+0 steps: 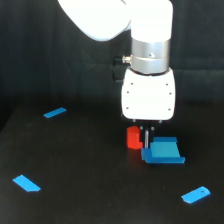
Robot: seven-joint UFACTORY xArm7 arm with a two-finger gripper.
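A small red block (133, 137) stands on the black table, right of centre. Just right of it lies a blue piece (163, 151), with a lighter blue middle and darker blue edges; whether it is a shallow box or a tray is too small to tell. My gripper (147, 142) points straight down from its white hand, its thin dark fingers reaching between the red block and the left edge of the blue piece. Whether the fingers touch either one does not show clearly, and their gap is too small to make out.
Blue tape strips mark the table at the back left (55, 112), front left (26, 183) and front right (196, 195). Bare black surface fills the left and front. A dark curtain (50, 50) hangs behind.
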